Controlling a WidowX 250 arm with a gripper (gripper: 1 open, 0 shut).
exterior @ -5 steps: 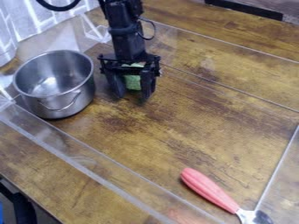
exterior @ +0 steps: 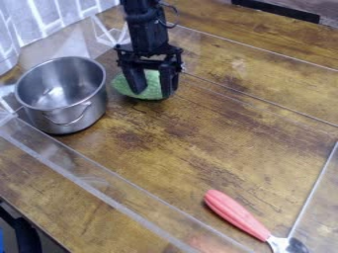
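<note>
My black gripper [exterior: 146, 75] reaches down from the top of the view over a green object [exterior: 137, 89], which lies on the wooden table right of a steel pot [exterior: 61, 89]. The fingers are at the green object, but whether they hold it or how far they are apart is unclear.
A red-handled utensil [exterior: 235, 211] lies at the front right. The middle and right of the wooden table [exterior: 238, 119] are otherwise clear. A pale, ridged surface stands at the back left.
My gripper was lower over the green object a second ago, largely covering it. It has since shifted up and back, and more of the green object shows.
</note>
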